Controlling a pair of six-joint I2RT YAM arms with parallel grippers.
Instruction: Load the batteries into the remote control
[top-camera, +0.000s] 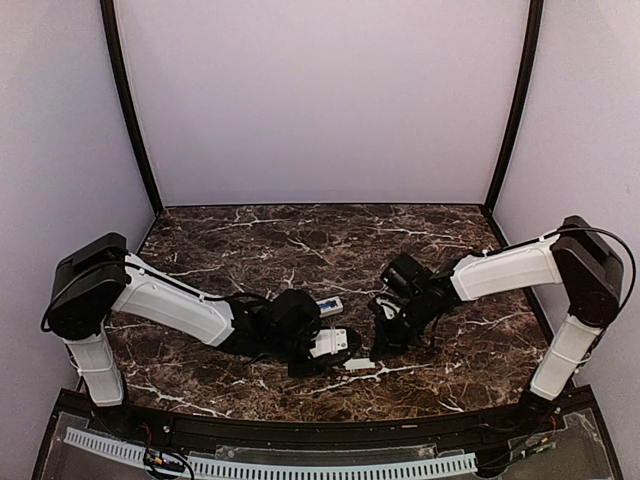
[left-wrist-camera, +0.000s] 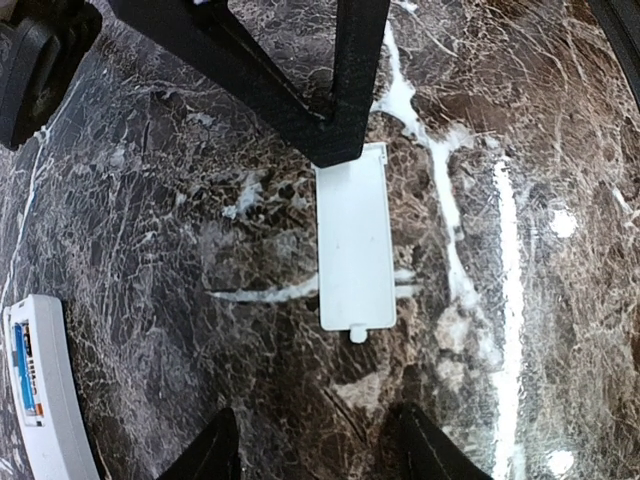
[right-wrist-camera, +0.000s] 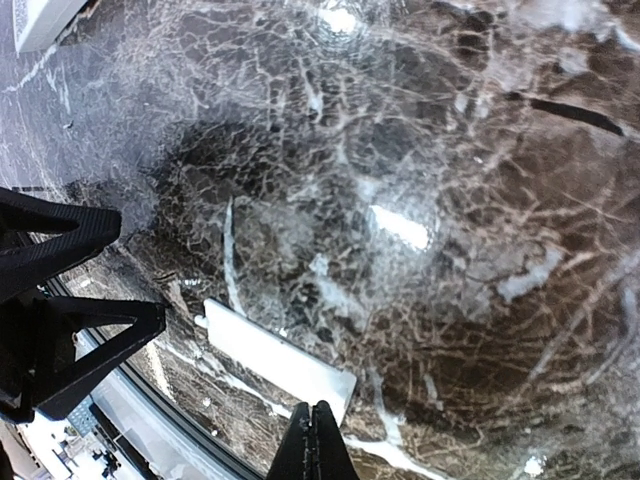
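Observation:
The white battery cover (left-wrist-camera: 355, 245) (right-wrist-camera: 270, 350) lies flat on the marble table. In the left wrist view my right gripper hangs over one end of it; in the right wrist view its fingertips (right-wrist-camera: 310, 440) are together at that end, so it is shut. My left gripper stands open below the cover's tab end in its wrist view, nothing between its fingers. The remote (top-camera: 329, 306) (left-wrist-camera: 40, 380) lies farther back, its compartment uncovered with something blue and orange in it.
Both arms meet low near the table's front edge (top-camera: 320, 428). The back of the marble table (top-camera: 320, 240) is clear. Walls stand at both sides and behind.

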